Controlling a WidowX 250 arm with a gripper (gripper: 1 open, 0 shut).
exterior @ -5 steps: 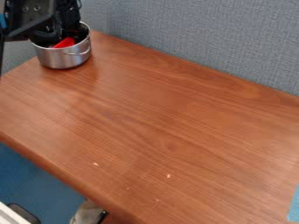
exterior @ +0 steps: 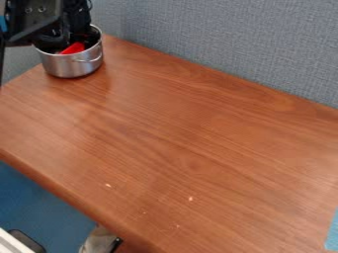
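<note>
A steel pot [exterior: 71, 65] stands at the back left corner of the wooden table, with a red object [exterior: 73, 48] inside it. My black gripper [exterior: 59, 38] is at the top left, reaching down over and into the pot. Its fingers are too dark and hidden to tell whether they are open or shut, or touching the red object.
The rest of the wooden table [exterior: 199, 148] is clear apart from small pale specks. A grey padded wall [exterior: 231, 44] runs along the back. The table's front edge crosses the lower left, with blue floor beyond it.
</note>
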